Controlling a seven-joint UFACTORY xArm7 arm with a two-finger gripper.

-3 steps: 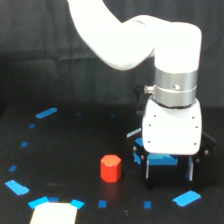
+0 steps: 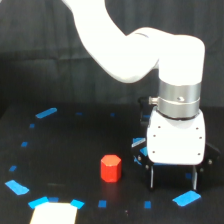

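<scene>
My gripper (image 2: 173,184) hangs on the right side of the dark table, pointing down. Its two dark fingers stand wide apart, and nothing shows between them against the dark surface. To its left is a red block (image 2: 111,167) with a hexagonal front, standing on the table clear of the fingers. A blue patch (image 2: 139,151) shows at the left edge of the white hand; the rest of it is hidden behind the hand, and I cannot tell whether it is an object or a marking.
Blue tape strips lie about the table, one (image 2: 186,199) at the front right and one (image 2: 17,187) at the left. A cream-coloured object (image 2: 53,213) is cut off by the bottom edge. The left middle of the table is free of standing objects.
The gripper has shifted slightly to the right and a little lower in view. Blue that showed under the hand is now mostly covered. The red block has not moved.
</scene>
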